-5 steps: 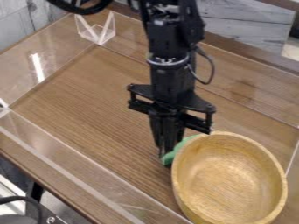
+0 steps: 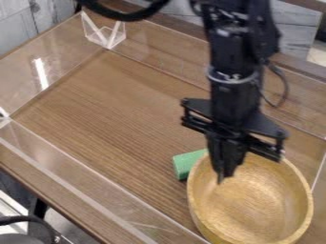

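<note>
The black gripper (image 2: 226, 164) points down over the upper part of a beige oval bowl (image 2: 249, 214) at the lower right. Its fingers look shut, with nothing visible between them. A green object (image 2: 188, 164) lies on the wooden table at the bowl's upper left, beside the gripper, partly hidden behind the bowl and the fingers.
The wooden table (image 2: 95, 124) is clear on the left and in the middle. A clear, wire-like holder (image 2: 105, 29) stands at the back left. Dark cables lie at the lower left corner.
The gripper has moved to the right, from around the green object to over the bowl. More of the green object now shows at the bowl's left.
</note>
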